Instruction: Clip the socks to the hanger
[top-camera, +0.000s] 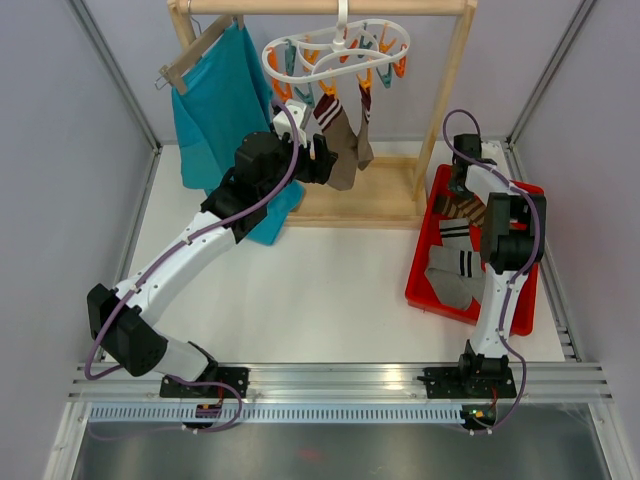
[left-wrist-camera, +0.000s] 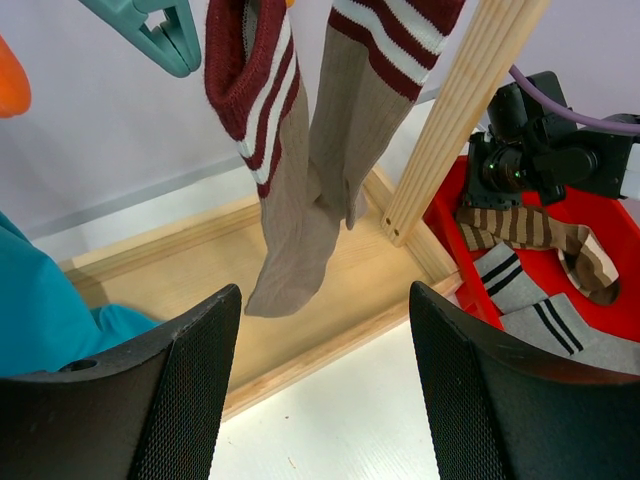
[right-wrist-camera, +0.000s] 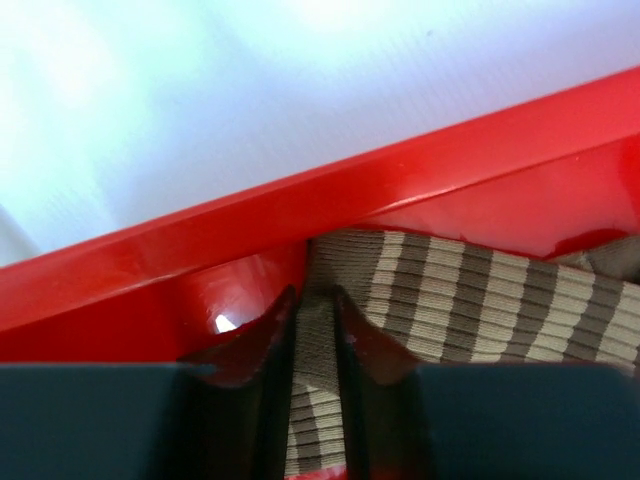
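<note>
A white oval hanger (top-camera: 338, 50) with orange and teal clips hangs from the wooden frame. Two grey-brown socks (top-camera: 339, 145) with maroon, white-striped cuffs dangle from its clips. Beside them my left gripper stands open, nothing between its fingers. A brown striped sock (right-wrist-camera: 480, 295) lies in the red bin (top-camera: 420, 262) against its wall. Over that sock's end is my right gripper, its fingers a narrow gap apart with sock fabric showing between and beneath them. Whether they touch the fabric is hard to tell.
More grey socks (top-camera: 455, 275) with dark stripes lie in the bin. A turquoise cloth (top-camera: 218, 115) hangs at the left of the wooden frame (top-camera: 447, 100). The white table (top-camera: 310, 300) is clear in front of the frame.
</note>
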